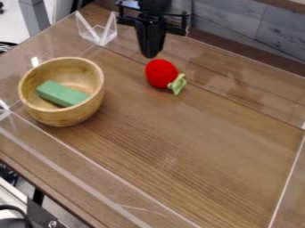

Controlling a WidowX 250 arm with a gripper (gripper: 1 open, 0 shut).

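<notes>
My black gripper [150, 46] is raised at the top centre, shut, with nothing visible between its fingers. Just below it on the wooden table lies a red round object [161, 73] with green leaves [177, 84], like a toy vegetable or fruit. At the left a wooden bowl [86, 107] holds a green block [62, 94].
A clear plastic holder [96, 29] stands at the upper left. A wall [265, 31] runs along the back right. The centre and right of the table [191, 156] are clear.
</notes>
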